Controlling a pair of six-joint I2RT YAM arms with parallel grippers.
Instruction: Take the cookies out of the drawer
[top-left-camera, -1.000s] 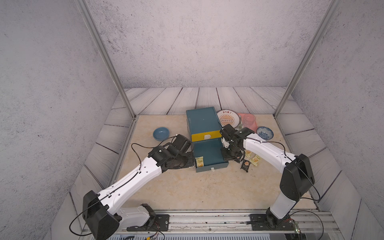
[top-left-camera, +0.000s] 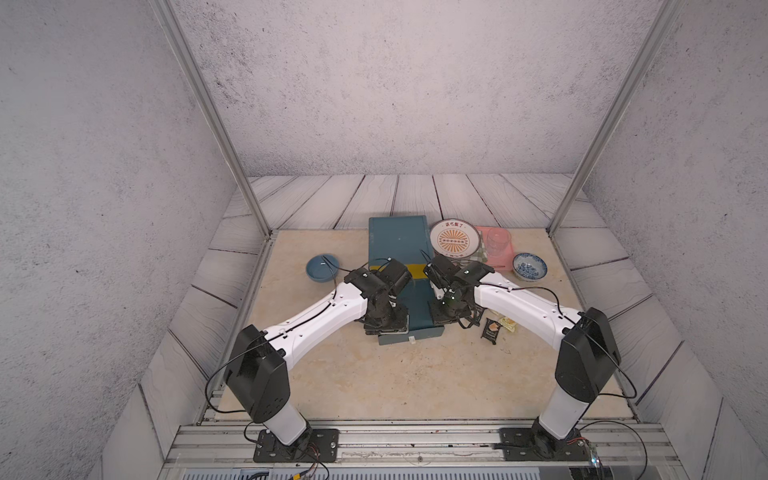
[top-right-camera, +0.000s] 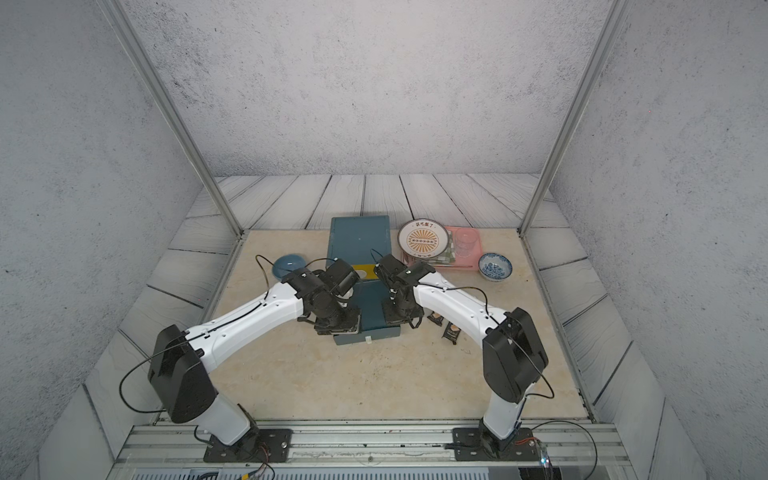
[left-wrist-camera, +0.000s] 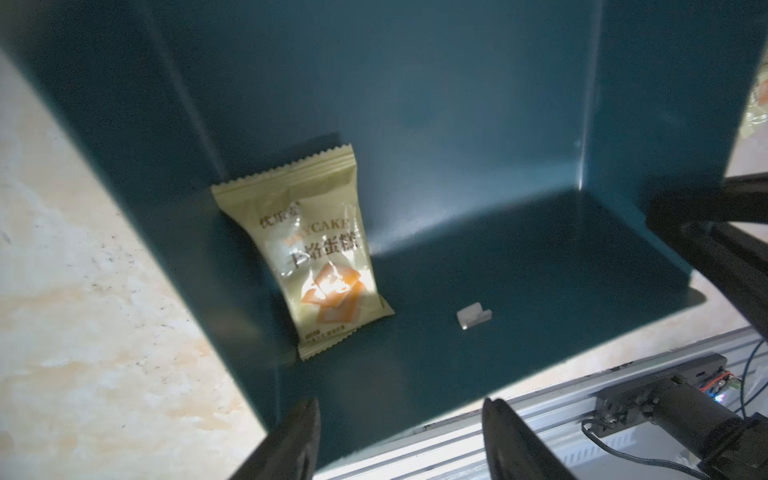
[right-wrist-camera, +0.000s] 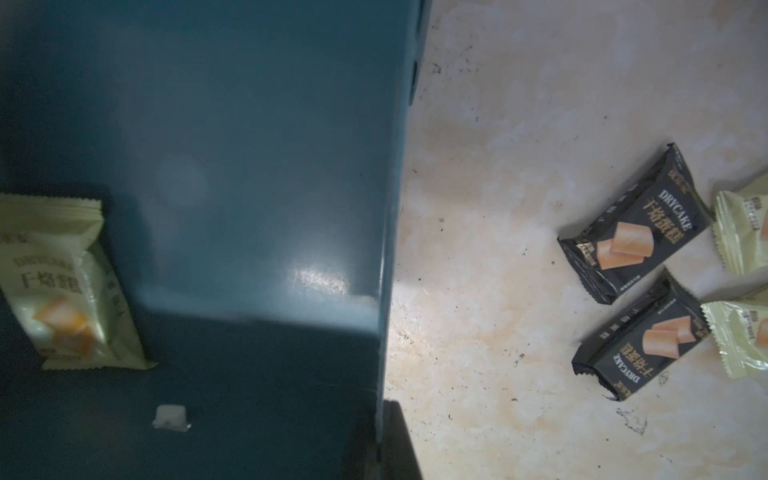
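The open blue drawer (top-left-camera: 410, 337) sticks out at the front of its blue cabinet (top-left-camera: 398, 236). One pale yellow cookie packet (left-wrist-camera: 316, 248) lies in it, along the left wall. My left gripper hovers over the drawer, fingers apart and empty, with the packet ahead of it in the left wrist view. My right gripper is shut at the drawer's right wall (right-wrist-camera: 390, 264); whether the wall is pinched between its fingers cannot be made out. Outside, right of the drawer, lie two black cookie packets (right-wrist-camera: 637, 232) and two yellow cookie packets (right-wrist-camera: 748, 224).
A blue bowl (top-left-camera: 322, 268) stands left of the cabinet. To its right are a round patterned plate (top-left-camera: 455, 239), a pink tray (top-left-camera: 507, 259) and a blue-and-white bowl (top-left-camera: 529, 266). The front of the table is clear.
My left arm has swung rightward over the drawer, covering the packet in the top left view. The right arm, drawer and cabinet have shifted a little left, the cabinet turning slightly.
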